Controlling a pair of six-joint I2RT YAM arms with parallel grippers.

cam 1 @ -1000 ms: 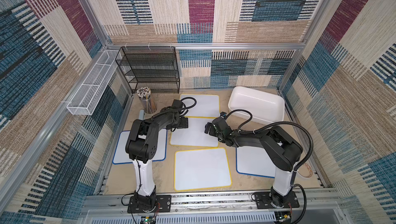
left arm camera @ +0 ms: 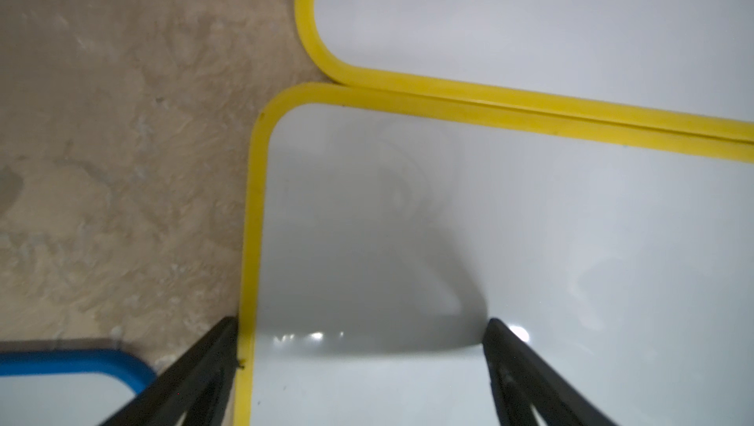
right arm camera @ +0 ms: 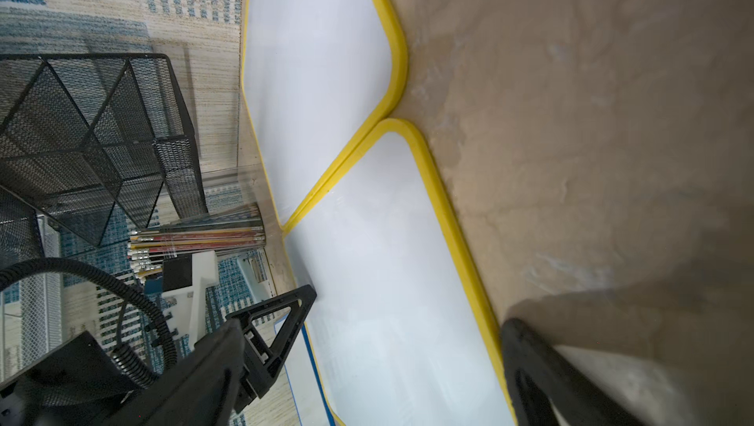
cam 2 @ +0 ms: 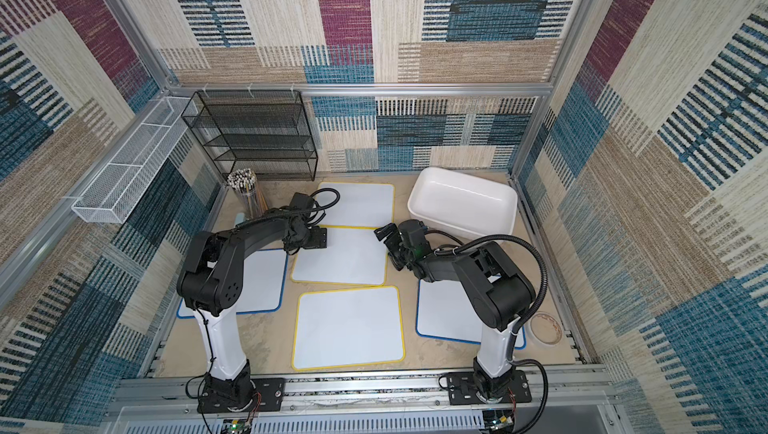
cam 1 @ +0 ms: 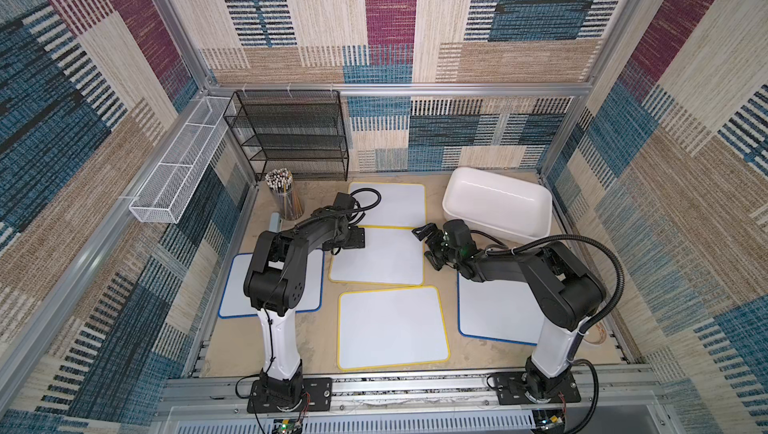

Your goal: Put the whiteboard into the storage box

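Note:
Yellow-edged whiteboards lie flat in a column: one at the back point(cam 1: 392, 203), a middle whiteboard point(cam 1: 384, 262) touching it, and a front whiteboard point(cam 1: 392, 327). The storage box, likely the white tub point(cam 1: 497, 200), stands empty at the back right. Over the middle board's left edge, my left gripper has its fingers apart, one by the yellow rim and one above the white surface; nothing is between them but the board beneath. My right gripper is open at the same board's right edge, one finger point(right arm camera: 522, 343) just outside the rim.
Blue-edged whiteboards lie at left point(cam 1: 236, 290) and right point(cam 1: 496, 310), partly under the arms. A jar of brushes point(cam 1: 285, 196) and a black mesh rack point(cam 1: 292, 138) stand at the back left. A tape roll point(cam 2: 545, 328) lies far right.
My right gripper has drawn back to the right from over the middle board to its right edge, and its wrist has turned. The left arm and the boards look unmoved.

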